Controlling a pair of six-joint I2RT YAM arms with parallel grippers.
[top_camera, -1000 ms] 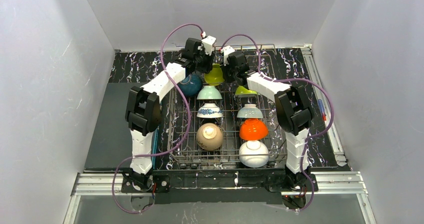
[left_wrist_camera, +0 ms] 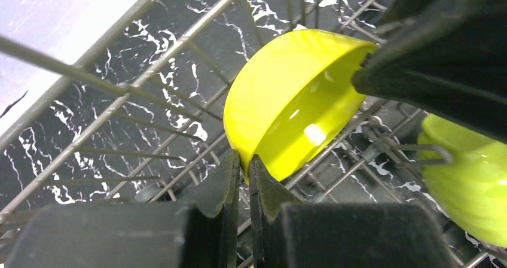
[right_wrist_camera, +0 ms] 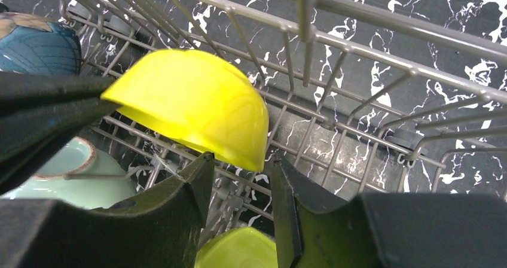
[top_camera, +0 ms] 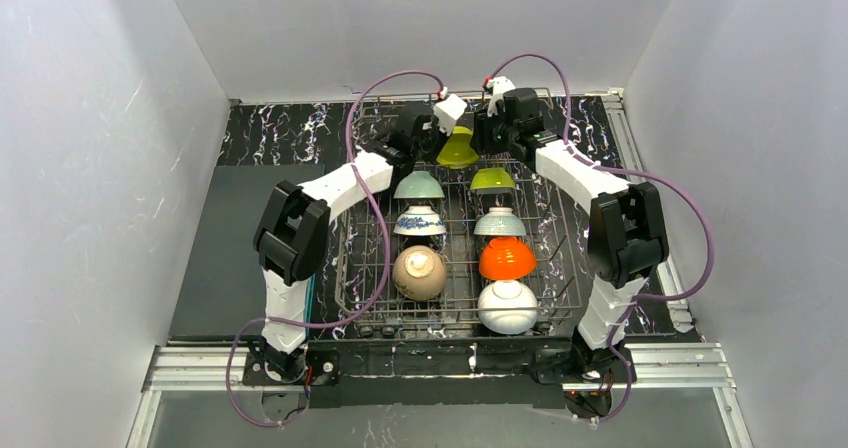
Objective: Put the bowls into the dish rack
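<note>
A yellow-green bowl (top_camera: pixel 458 148) hangs tilted over the back of the dish rack (top_camera: pixel 447 286), between my two grippers. My left gripper is shut on one end of its rim, with the bowl (left_wrist_camera: pixel 293 88) rising beyond the fingertips. At the opposite end, my right gripper stands part open; the lower corner of the bowl (right_wrist_camera: pixel 203 103) shows above the gap between its fingers, and whether they touch it I cannot tell. A second green bowl (top_camera: pixel 492 179) rests in the rack just in front, low in the right wrist view.
Left column: pale green bowl (top_camera: pixel 419 185), blue-patterned bowl (top_camera: pixel 419 221), brown bowl (top_camera: pixel 419 273). Right column: pale blue bowl (top_camera: pixel 500 222), orange bowl (top_camera: pixel 507 258), white bowl (top_camera: pixel 507 306). A dark blue bowl (right_wrist_camera: pixel 39 43) sits at the back left. Upright wires surround the grippers.
Both grippers and the yellow-green bowl have moved right along the rack's back. The left arm now covers the dark blue bowl in the top view. The racked bowls have stayed put.
</note>
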